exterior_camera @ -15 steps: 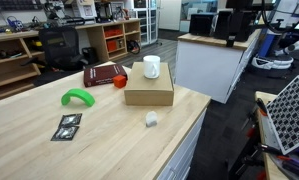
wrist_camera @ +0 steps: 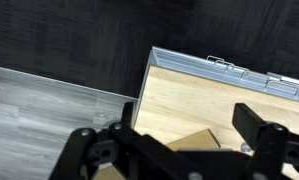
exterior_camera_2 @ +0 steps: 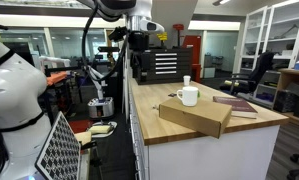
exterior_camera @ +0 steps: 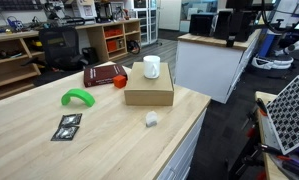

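Observation:
High beyond the table's right edge, my gripper [exterior_camera: 230,43] hangs in the air, well apart from every object. In the wrist view its two dark fingers [wrist_camera: 122,138] stand wide apart with nothing between them, so it is open. A white mug [exterior_camera: 151,67] sits upright on top of a closed cardboard box [exterior_camera: 149,97]. The box's corner [wrist_camera: 197,141] shows at the bottom of the wrist view, partly hidden by the gripper. A small white object [exterior_camera: 151,119] lies on the table in front of the box.
On the wooden table [exterior_camera: 49,155] lie a green curved piece [exterior_camera: 78,97], a red block [exterior_camera: 119,81], a dark red book [exterior_camera: 104,75] and dark flat packets [exterior_camera: 66,127]. The table's front left is largely clear. Dark floor lies beyond its edge.

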